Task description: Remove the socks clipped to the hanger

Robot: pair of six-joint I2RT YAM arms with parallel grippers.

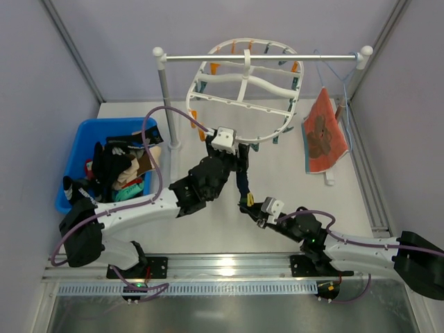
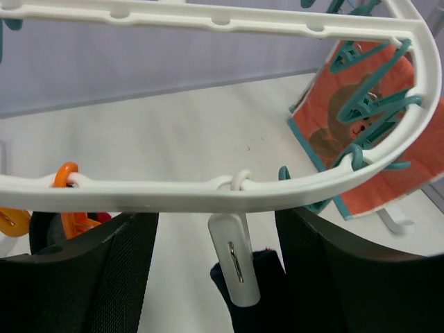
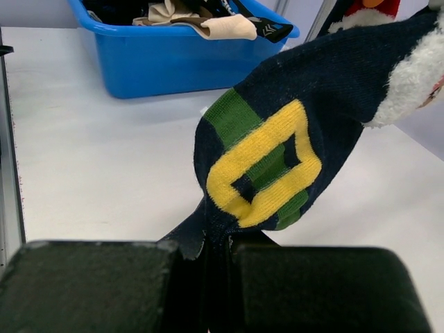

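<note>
Overhead hangs the round white clip hanger [image 1: 243, 104], with several orange and teal clips on its rim. In the left wrist view a pale grey clip [image 2: 234, 260] hangs from the front rim and has the top of a dark navy sock [image 2: 260, 295] at its lower end. My left gripper is open, one finger on each side of that clip, close under the rim. The sock's yellow and green patch [image 3: 267, 166] shows in the right wrist view, with white fluffy trim farther up. My right gripper is shut on the sock's lower end.
A blue bin [image 1: 87, 139] holding several socks and cloths stands at the left. On the right an orange bear towel [image 1: 322, 135] hangs from a blue cord. The white table [image 1: 291, 180] is mostly bare beneath the hanger.
</note>
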